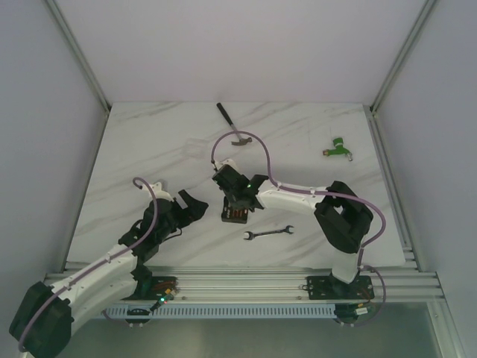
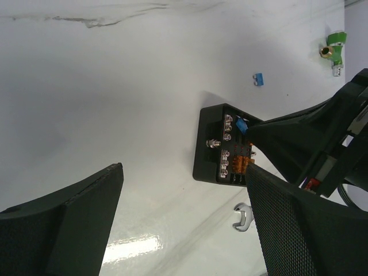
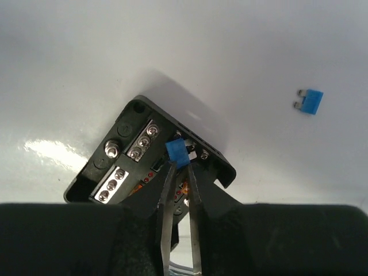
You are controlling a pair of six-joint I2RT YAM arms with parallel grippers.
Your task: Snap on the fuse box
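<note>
The black fuse box (image 2: 208,167) lies on the table, terminal screws and orange fuses visible. My right gripper is over it, fingertips at a blue fuse (image 3: 177,150) that sits askew on the box; I cannot tell whether the fingers grip it. A second blue fuse (image 3: 311,101) lies loose on the table beside the box. My left gripper (image 1: 197,199) stands open to the left of the box, its fingers empty.
A wrench (image 1: 268,232) lies in front of the box, a hammer (image 1: 235,123) behind it, a green tap fitting (image 1: 337,148) at the back right. A faint clear object (image 1: 195,147) is at back left.
</note>
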